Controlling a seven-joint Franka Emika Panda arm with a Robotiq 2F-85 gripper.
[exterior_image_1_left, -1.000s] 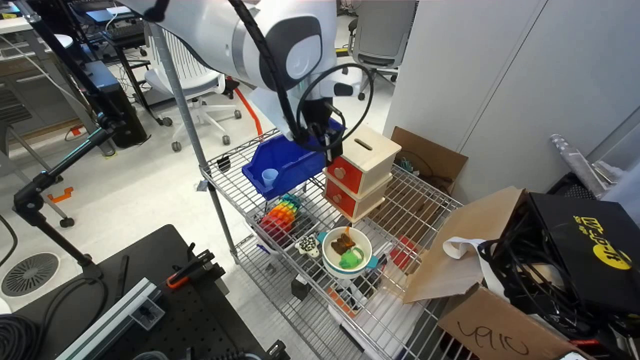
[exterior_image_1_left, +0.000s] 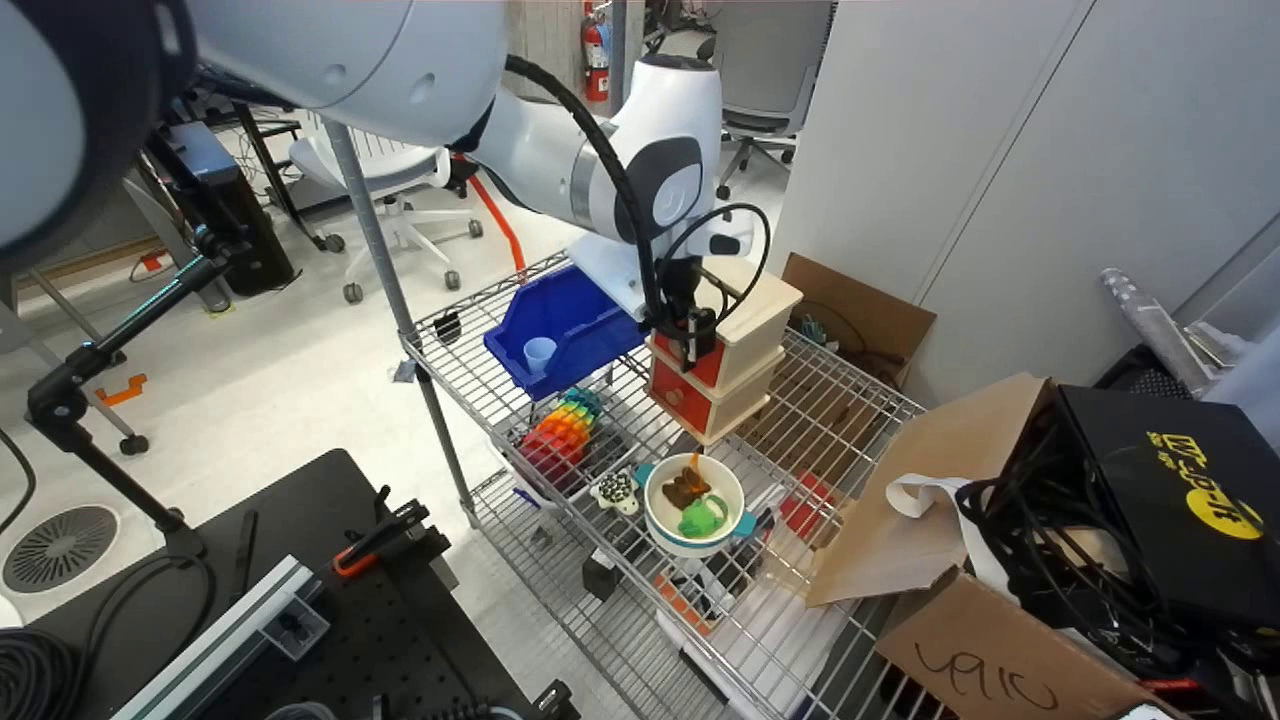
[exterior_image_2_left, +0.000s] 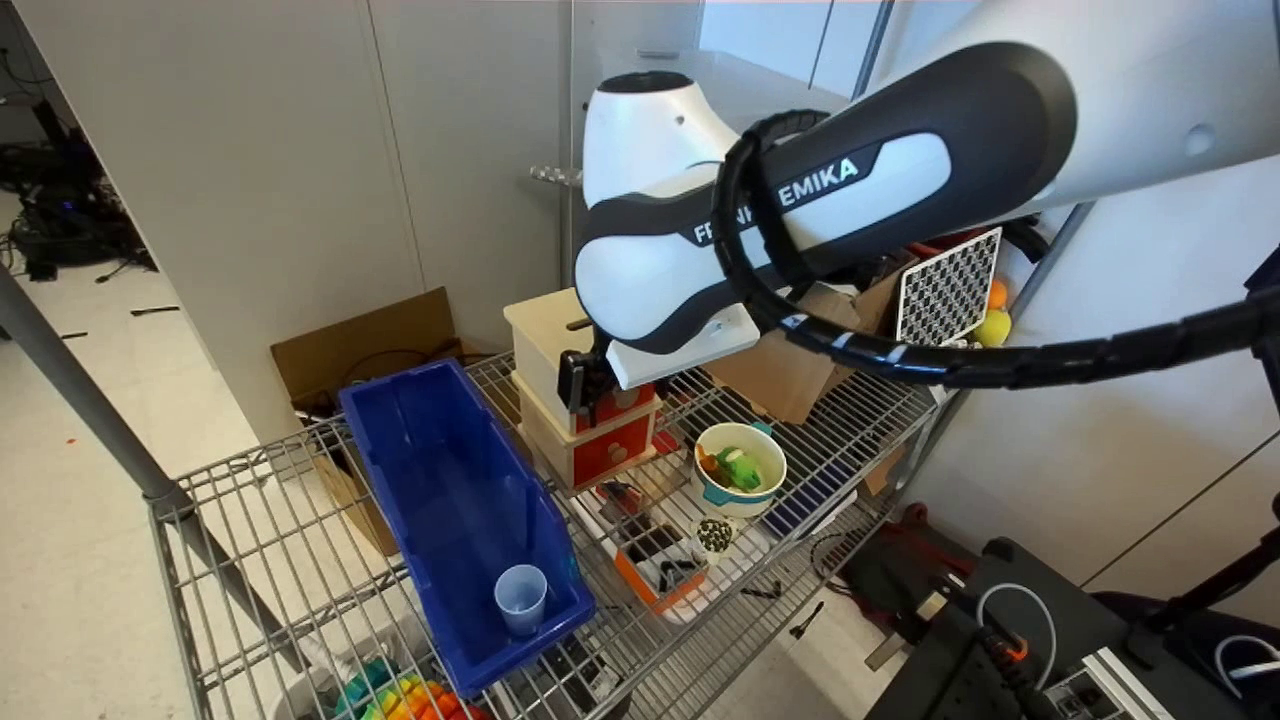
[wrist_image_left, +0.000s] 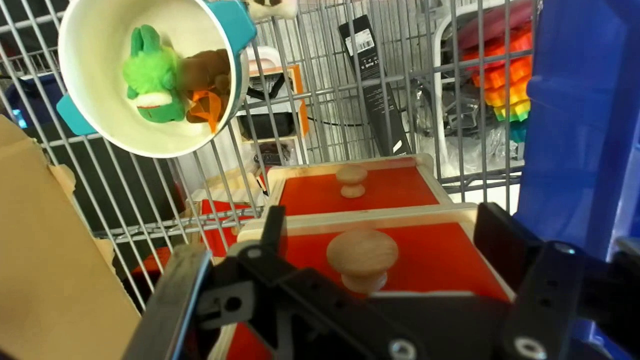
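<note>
Two stacked wooden drawer boxes (exterior_image_1_left: 750, 314) with red fronts stand on the wire shelf. In the wrist view, the upper drawer's round wooden knob (wrist_image_left: 362, 255) shows between the fingers of my open gripper, which holds nothing. The lower drawer's knob (wrist_image_left: 352, 181) lies beyond it. Whether a finger touches the upper front cannot be told. Both drawers look closed. Exterior view 1 has the gripper right at the upper red front, hiding that knob. A white pot (exterior_image_2_left: 738, 470) with teal handles holds a green plush toy (wrist_image_left: 153, 78) and a brown one (wrist_image_left: 204, 78).
A blue bin (exterior_image_2_left: 450, 504) holding a pale blue cup (exterior_image_2_left: 521, 599) stands close beside the drawers. An open cardboard box (exterior_image_1_left: 1020, 648) with cables lies on the other side. Below the wire shelf are several boxes and a rainbow-coloured object (exterior_image_1_left: 559, 439).
My arm has moved right in exterior view 1, from above the blue bin to the upper drawer's front. The upper knob, visible before, is now hidden there. The drawers have not moved.
</note>
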